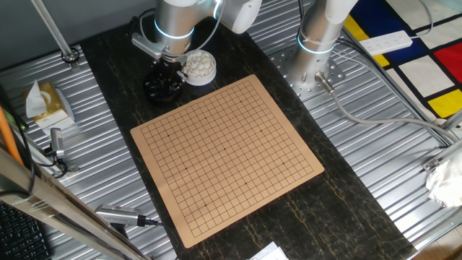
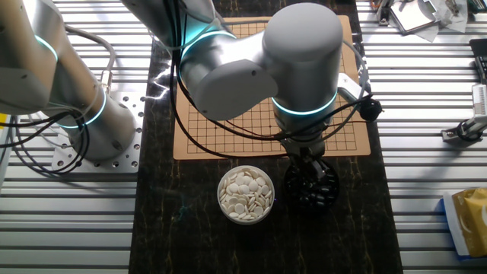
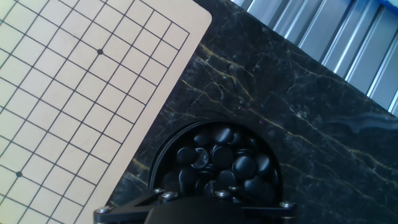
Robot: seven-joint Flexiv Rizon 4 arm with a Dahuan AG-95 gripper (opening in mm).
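Observation:
A round black bowl [image 3: 163, 144] full of glossy black stones [image 3: 244, 165] sits on the dark marbled tabletop, just off one edge of the go board. Over that bowl hangs my gripper [image 1: 167, 81], pointing down with its lower end at or inside the rim. In the wrist view only the gripper's linkage shows along the bottom edge. The fingertips are hidden, so whether the gripper is open or shut and anything between the fingers cannot be made out. The tan go board [image 1: 227, 155] has an empty grid where it shows.
Right beside the black bowl stands a white bowl [image 2: 246, 195] of white stones. The base of my arm [image 1: 312, 54] rises at the table's side. A tissue box [image 1: 50, 106] lies off to the other side. Free tabletop borders the board.

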